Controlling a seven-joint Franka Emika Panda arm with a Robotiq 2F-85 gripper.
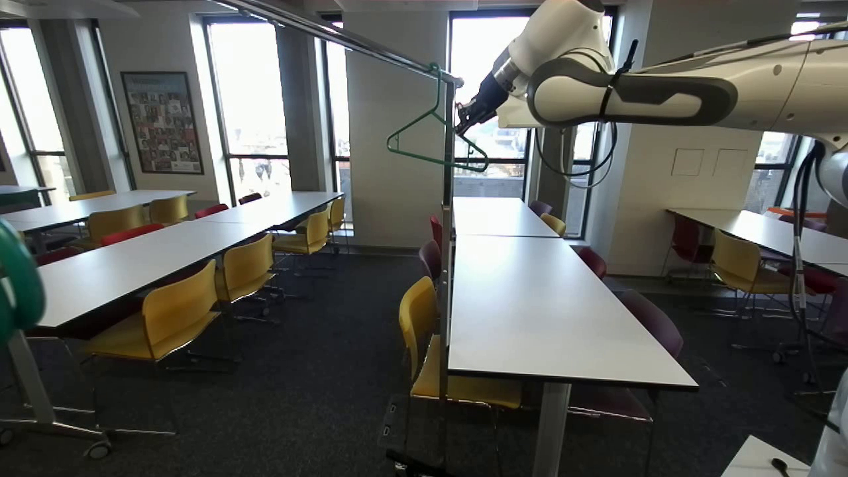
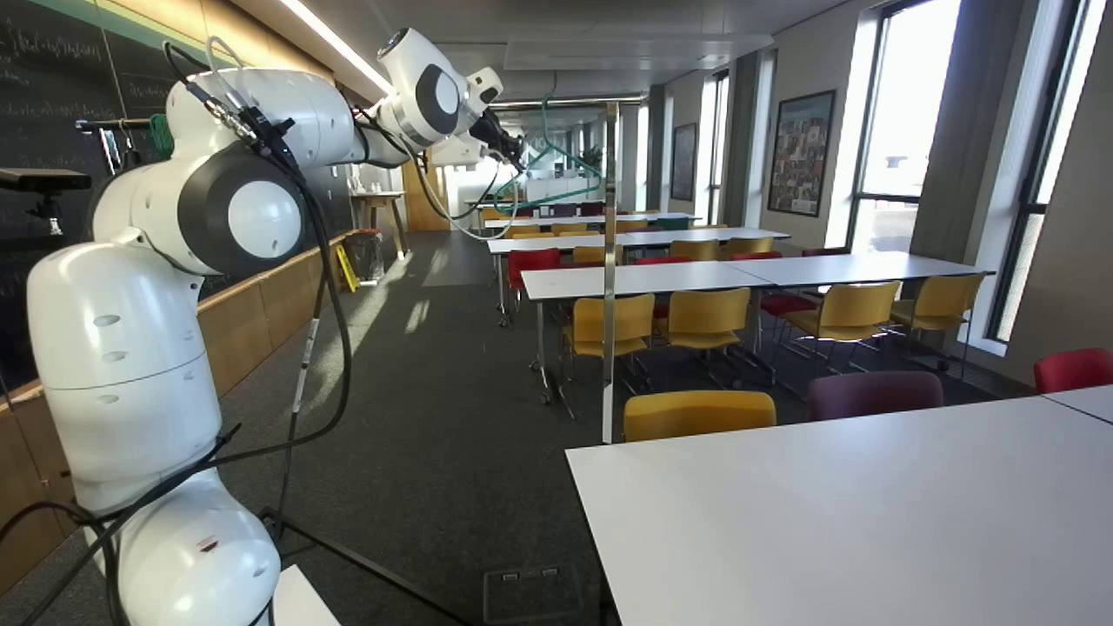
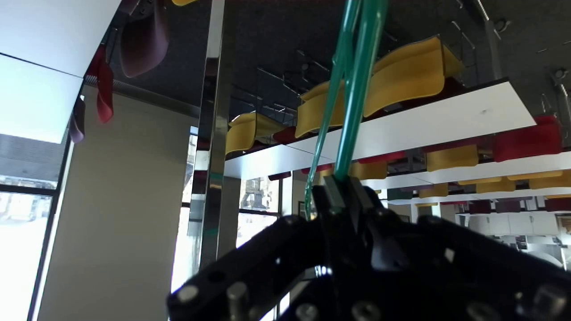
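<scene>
A green plastic hanger point(image 1: 421, 158) is held up by my gripper at the metal rail point(image 1: 358, 46), close to the end post point(image 1: 447, 238). Its right end dips lower than its left. My gripper point(image 1: 464, 126) is at the hanger's right sloping arm, just beside the post. In the wrist view the gripper is shut on the green hanger point(image 3: 354, 107), whose plastic enters between the fingertips. From the other side, the hanger point(image 2: 569, 156) appears beyond the gripper point(image 2: 518, 162), partly lost against the bright background.
A white table point(image 1: 548, 302) stands below and behind the post, with a yellow chair point(image 1: 421, 334) and others around it. Blurred green plastic point(image 1: 20, 278) shows at the left edge. Open floor point(image 1: 318, 358) lies left of the post.
</scene>
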